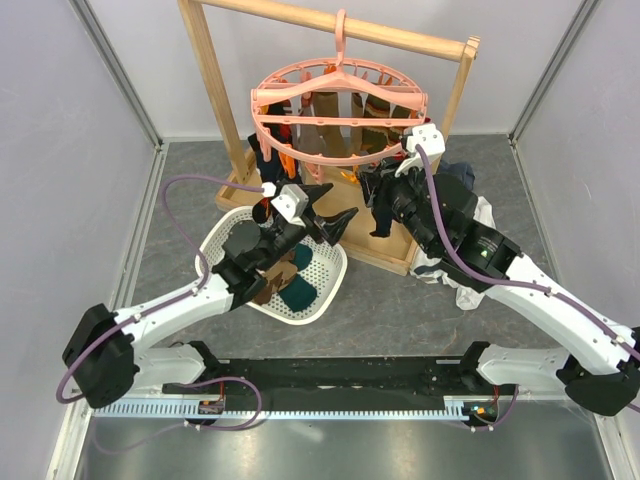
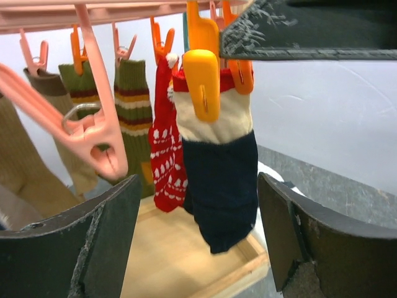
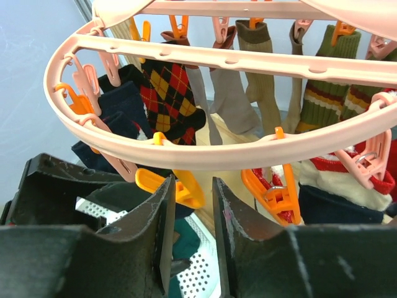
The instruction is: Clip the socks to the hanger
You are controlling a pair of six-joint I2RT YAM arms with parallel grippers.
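Observation:
A pink hanger (image 1: 340,85) hangs from the wooden rack, with socks clipped around it. In the left wrist view a navy sock with cream cuff (image 2: 218,180) hangs from orange clips. My left gripper (image 1: 335,225) is open below the hanger's front, nothing between its fingers. My right gripper (image 1: 375,180) is at the hanger's front right; in the right wrist view its fingertips (image 3: 166,189) are beside a low orange clip (image 3: 189,189) on the ring, slightly apart. Whether they touch the clip is unclear.
A white basket (image 1: 315,310) with several socks sits on the floor below the left arm. A white cloth (image 1: 470,290) lies at the right. The wooden base (image 1: 400,255) stands under the hanger.

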